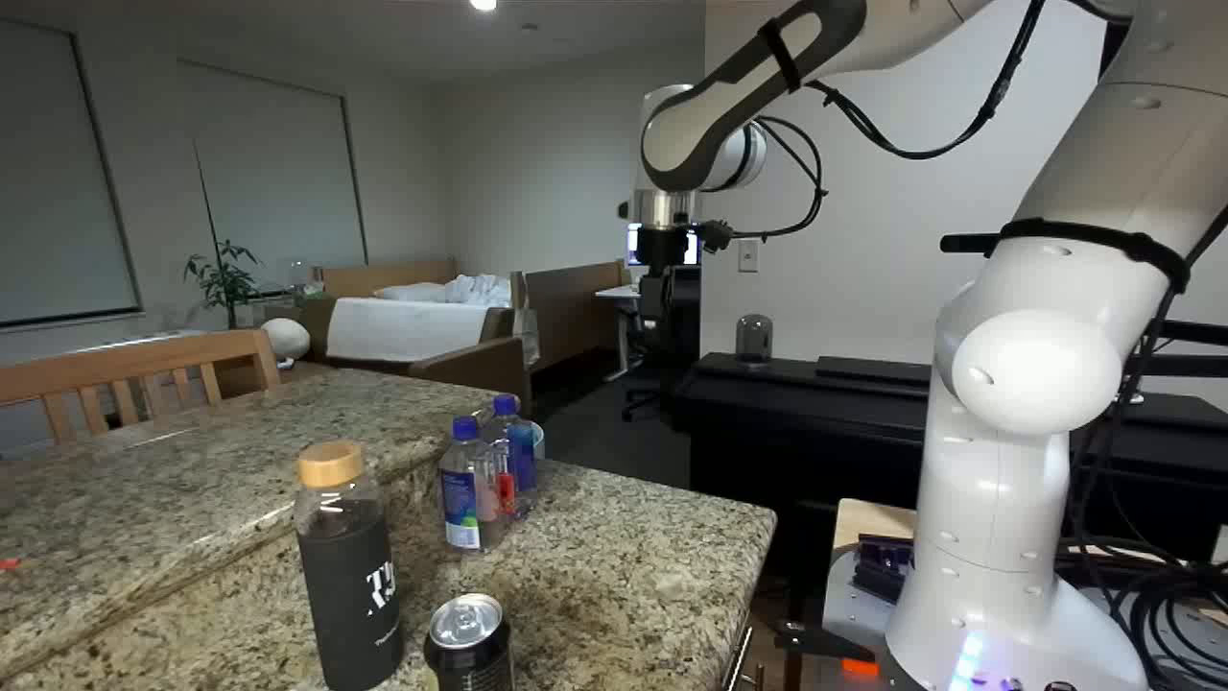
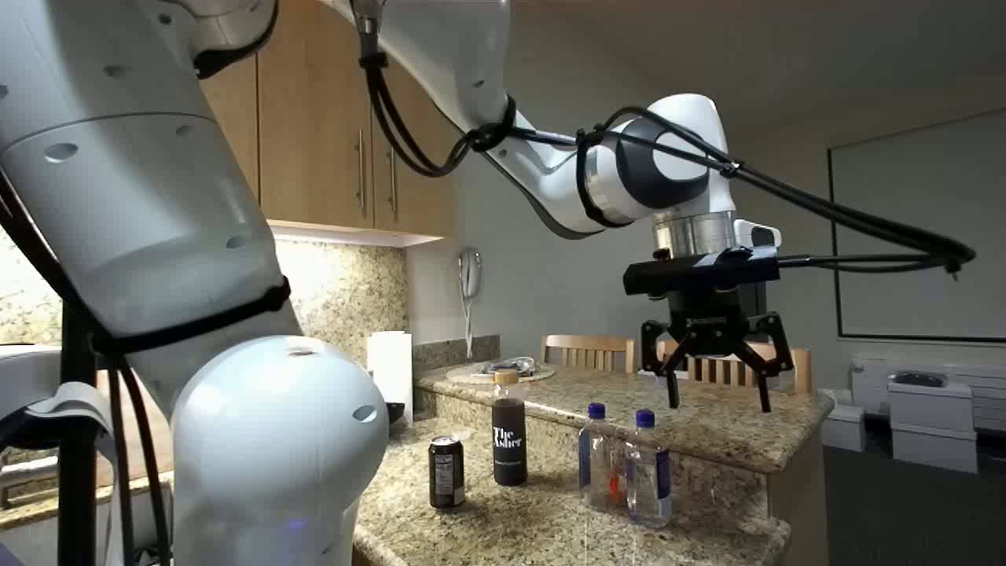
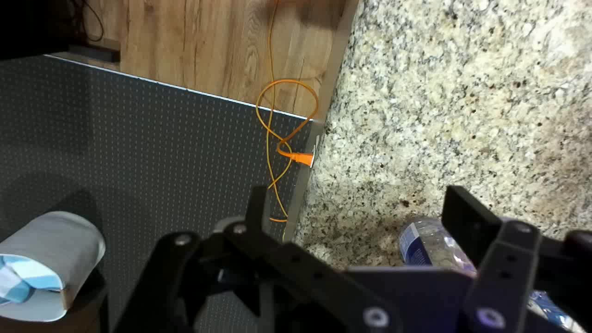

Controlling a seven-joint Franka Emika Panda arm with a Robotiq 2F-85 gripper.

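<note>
My gripper (image 2: 719, 407) is open in exterior view 2, its fingers spread wide with nothing between them. It points down, well above the counter near two clear plastic bottles with blue caps, one nearer (image 2: 648, 472) and one farther (image 2: 594, 457). From above, the wrist view shows the gripper with counter and floor below its gap; part of a bottle (image 3: 430, 244) shows by the right finger, partly covered by it. A dark bottle with a wooden lid (image 2: 509, 439) stands upright, and a black can (image 2: 446, 472) is close by.
A raised granite ledge (image 1: 150, 484) backs the lower counter (image 1: 656, 541). The counter's edge drops to the floor, where an orange cable (image 3: 302, 158) hangs and a bin (image 3: 61, 261) stands. Bare counter lies in front of the bottles.
</note>
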